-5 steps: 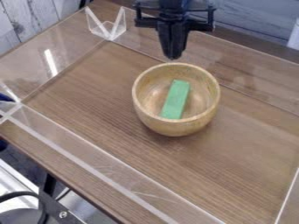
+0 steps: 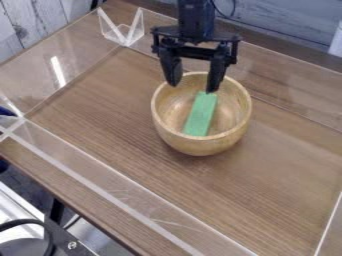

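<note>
A tan wooden bowl (image 2: 174,136) sits near the middle of the table, with a green oblong object (image 2: 201,115) lying inside it. The dark gripper (image 2: 201,72) reaches in from the top and is over the back rim of the bowl, its two fingers spread apart with nothing seen between them, one on each side above the green object.
A clear angular object (image 2: 120,28) stands at the upper left. The wooden table (image 2: 94,140) is clear left, right and in front of the bowl. Black cables show at the lower left corner, off the table's edge.
The gripper has come down and forward from behind the bowl to over its back rim, opening. The bowl and green object look unmoved.
</note>
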